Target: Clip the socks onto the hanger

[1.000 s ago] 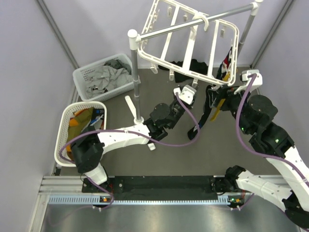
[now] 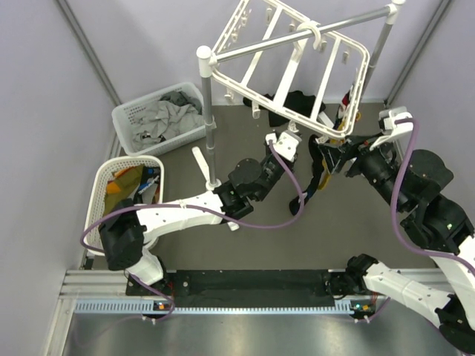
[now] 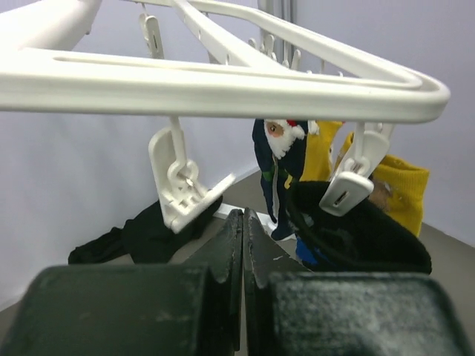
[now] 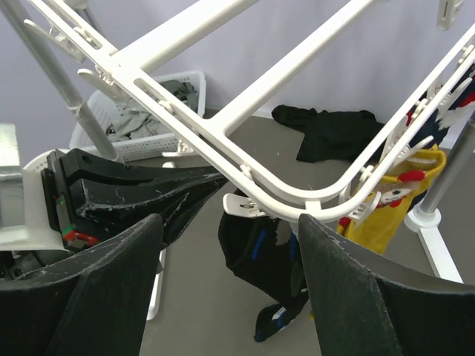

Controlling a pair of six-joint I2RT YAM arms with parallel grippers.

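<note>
The white hanger hangs from a rail, with several clips along its frame. At its near right corner, a black sock with blue patches hangs below a white clip. Yellow and red patterned socks are on clips along the right side. My right gripper is open, its fingers apart on either side of the black sock's clip, nothing gripped between them. My left gripper is shut and empty, its tips just under the front bar, close to an empty clip.
A white basket of grey cloth and another of colourful items stand at left. Dark cloth lies on the floor behind. The stand's upright pole rises beside my left arm. The front floor is bare.
My right arm has shifted to the right in the top view. The hanger has swung slightly, and its front clip has moved left. My left gripper has moved only a little. Its fingers came together without catching the empty clip under the front bar.
</note>
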